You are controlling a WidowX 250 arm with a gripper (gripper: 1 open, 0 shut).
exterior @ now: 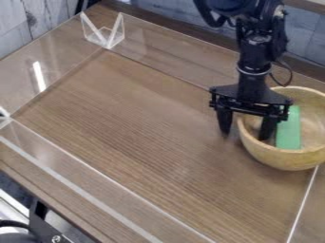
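A black robot gripper (246, 118) hangs down at the right of the camera view, over the near-left rim of a wooden bowl (284, 159). Its fingers reach down at the bowl's rim; whether they grip it cannot be told. Inside the bowl, a green block (290, 131) stands at the right, partly behind the gripper.
The wooden table (114, 123) is largely clear to the left and front. A clear plastic V-shaped piece (105, 33) sits at the back left. A wall runs along the back.
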